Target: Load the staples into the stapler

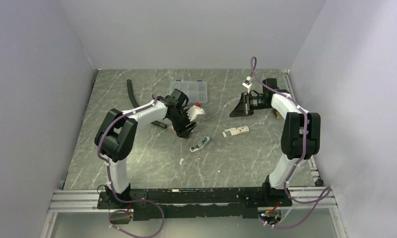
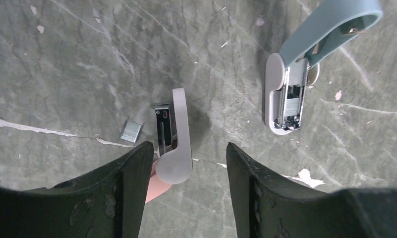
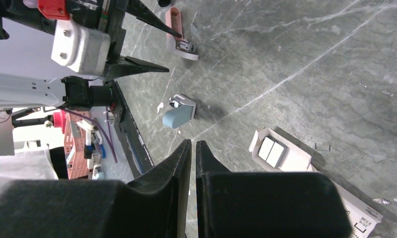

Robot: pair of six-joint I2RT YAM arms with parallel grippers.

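Observation:
A pink and white stapler (image 2: 183, 124), its dark staple channel exposed, lies between and below the fingers of my open left gripper. Nothing is held there. Beside that stapler rests a small silver staple strip (image 2: 132, 131) on the table. To its right in the left wrist view, a blue-grey stapler (image 2: 330, 29) stands opened, with staples (image 2: 292, 106) visible in its channel. My right gripper is shut, the fingertips almost touching, and I see nothing between them. It hangs away from the staplers, close to the staple box (image 3: 295, 159), which holds white-silver staple blocks (image 3: 272, 151).
At the back stands a clear compartment box (image 1: 200, 91), partly hidden by the left arm. A black tube (image 1: 131, 93) lies at the left rear. Small white scraps (image 2: 309, 178) dot the marble table. The front right of the table is clear.

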